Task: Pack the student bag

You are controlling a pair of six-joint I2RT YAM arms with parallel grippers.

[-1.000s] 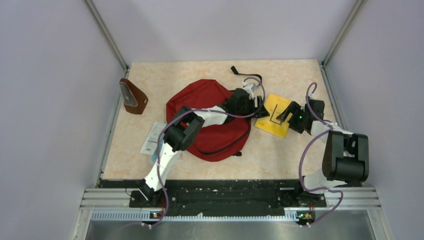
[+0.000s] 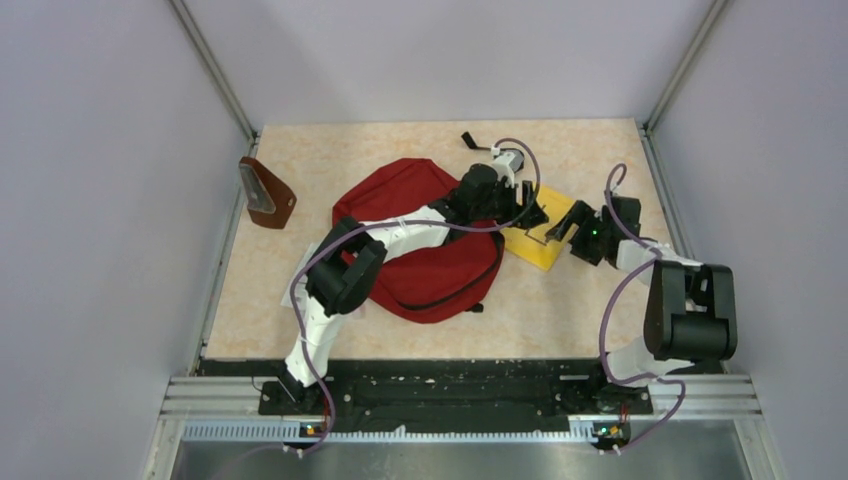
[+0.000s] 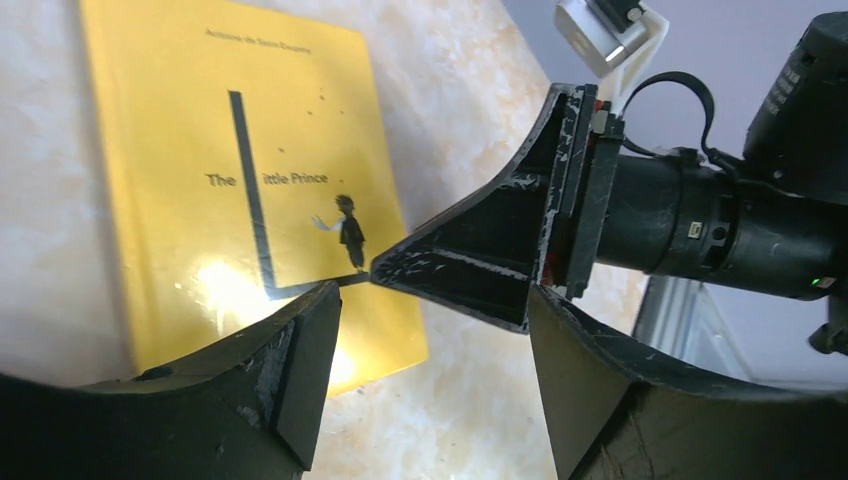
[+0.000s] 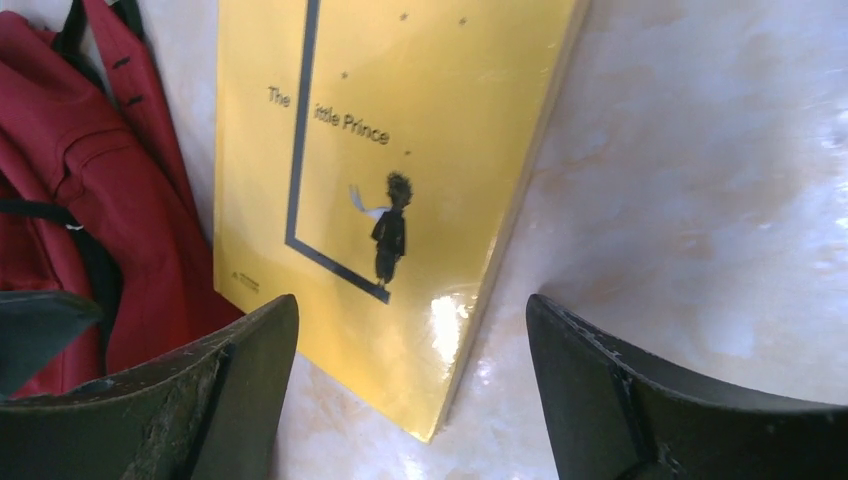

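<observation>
The yellow book [image 2: 535, 252], titled The Little Prince, lies flat on the table, right of the red bag [image 2: 420, 270]. Over its left part is my left gripper [image 2: 541, 210], its fingers apart; in the left wrist view the book [image 3: 290, 120] lies beneath them with nothing gripped. My right gripper [image 2: 572, 232] reaches the book's right edge from the right. Seen from the right wrist, the book [image 4: 370, 200] lies beyond the right gripper, whose fingers are parted with no object held between them. The bag [image 4: 130, 200] shows at the left of that view.
A brown case [image 2: 268, 195] stands at the far left. White papers [image 2: 300, 275] lie partly under the left arm. A black strap [image 2: 470, 140] lies behind the book. The table's front right [image 2: 540, 320] is clear.
The book has slid slightly left toward the bag. My left gripper has moved right, farther over the book. The right gripper has shifted a little left along with the book.
</observation>
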